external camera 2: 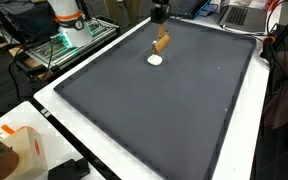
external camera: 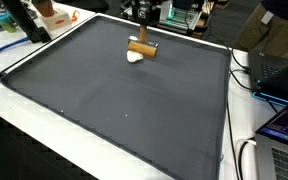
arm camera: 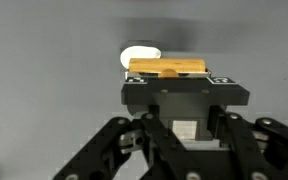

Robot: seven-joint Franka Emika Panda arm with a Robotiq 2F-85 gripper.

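Observation:
A light-brown wooden T-shaped piece, like a small mallet (external camera: 142, 47), hangs head-down from my gripper (external camera: 142, 24) near the far edge of the dark board. The gripper is shut on its upright stem; the exact contact is hidden. In exterior view 2 the wooden head (external camera 2: 161, 44) shows below the dark gripper (external camera 2: 160, 16). A white rounded object (external camera: 134, 57) lies on the board close beside the head. In the wrist view, the wooden bar (arm camera: 167, 66) spans just beyond the gripper, partly overlapping the white object (arm camera: 141, 54). Whether they touch, I cannot tell.
The grey board (external camera: 114, 105) is otherwise clear toward the front. A laptop (external camera: 279, 140) and cables lie along the right side. Orange and white items (external camera: 49, 15) stand beyond the board's left corner.

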